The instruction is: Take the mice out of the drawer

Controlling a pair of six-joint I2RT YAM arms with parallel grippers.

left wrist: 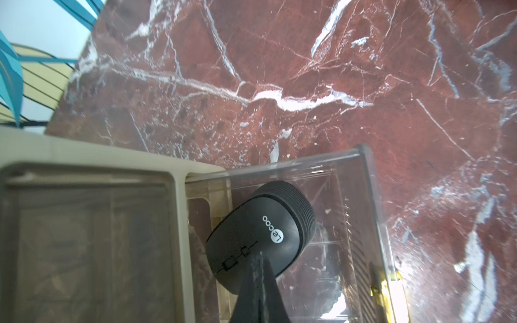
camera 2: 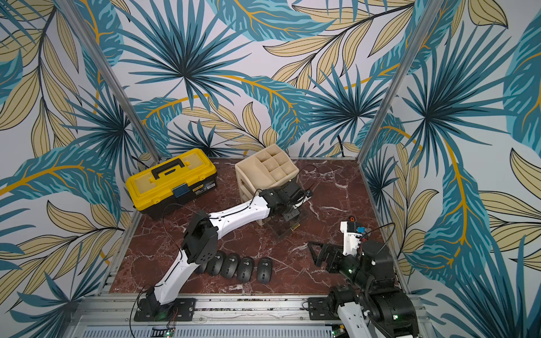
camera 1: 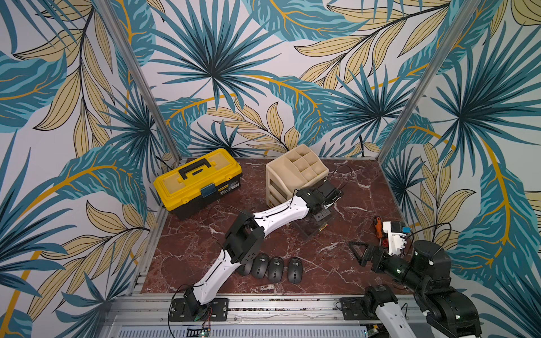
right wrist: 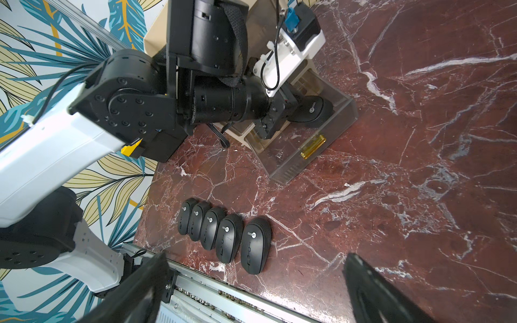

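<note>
My left gripper is shut, reaching over the open clear drawer (left wrist: 371, 215) of the beige organizer (camera 1: 296, 169); in the left wrist view its tips overlap a black mouse (left wrist: 247, 231) lying tilted in that drawer, and nothing shows held between them. More black mice (right wrist: 255, 242) lie in a row on the table's near left, outside the drawer. My right gripper (camera 2: 318, 250) hangs open and empty over the table's right side, away from the drawer.
A yellow toolbox (camera 1: 197, 180) stands at the back left. An orange tool (camera 1: 378, 226) lies at the right edge. The marble tabletop (right wrist: 420, 161) between the drawer and the front edge on the right is clear.
</note>
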